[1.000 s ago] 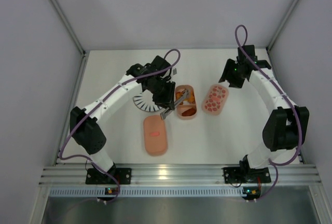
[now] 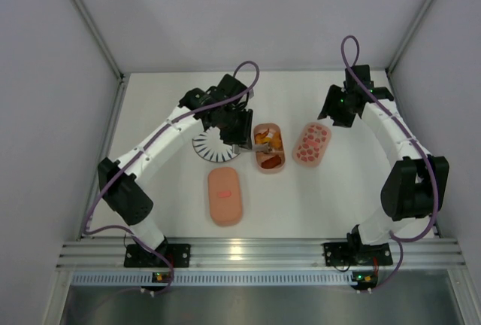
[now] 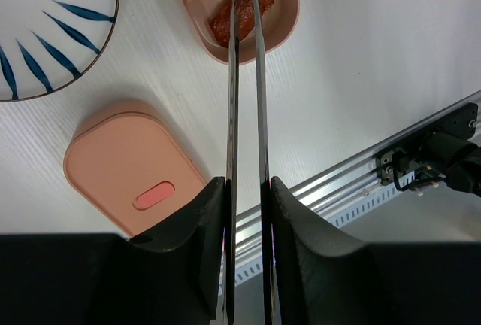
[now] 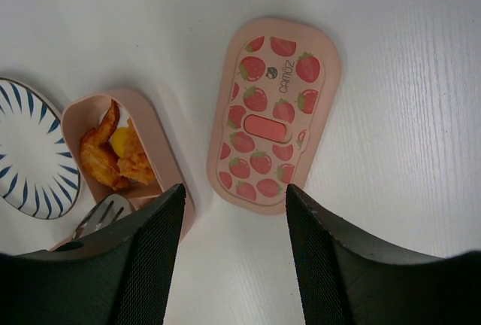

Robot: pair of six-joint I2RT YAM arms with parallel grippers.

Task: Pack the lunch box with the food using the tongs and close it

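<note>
My left gripper is shut on the metal tongs [image 3: 261, 107], whose two arms stretch forward with a narrow gap. In the top view the tongs [image 2: 259, 147] lie across the pink open lunch box [image 2: 283, 165], around its divider; whether their tips touch anything is unclear. A reddish-brown food piece [image 3: 244, 13] fills the near compartment, partly behind the tongs. Fried pieces [image 4: 98, 156] and something yellow occupy the far one. Right of the box lies the strawberry lid [image 4: 263, 133]. My right gripper hangs open above the table near that lid, empty.
Left of the box is a white plate with blue stripes [image 4: 26, 152], partly under the left arm. A plain pink lid or closed box [image 2: 225, 201] rests in front of it. Table space [image 2: 301, 201] at front right is clear.
The tongs have swung from slanting across the box's left side, over the far compartment, to lying across the divider. My left gripper has shifted slightly back and left. The right arm stays still.
</note>
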